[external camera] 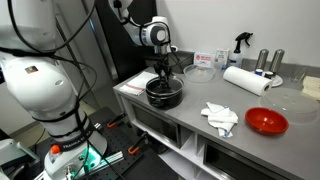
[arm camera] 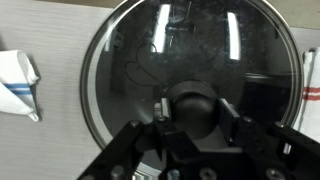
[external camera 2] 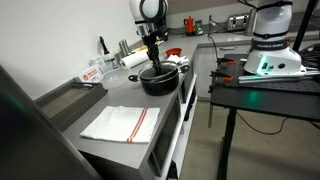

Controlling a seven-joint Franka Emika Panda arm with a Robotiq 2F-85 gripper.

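A black pot [external camera: 164,99] stands on the grey counter, below my gripper [external camera: 165,74]. In the wrist view the round glass lid [arm camera: 135,75] with its metal rim fills most of the frame. My gripper is shut on the lid's black knob [arm camera: 193,105], with a finger at either side. In the second exterior view the pot [external camera 2: 158,83] is upright and the gripper is over its top. Whether the lid rests fully on the rim or sits slightly above it, I cannot tell.
A crumpled white cloth [external camera: 220,117] and a red bowl [external camera: 266,121] lie to the right. Behind are a paper towel roll [external camera: 246,81], a clear bowl [external camera: 199,74] and bottles. A red-striped towel [external camera 2: 117,124] lies flat on the pot's other side.
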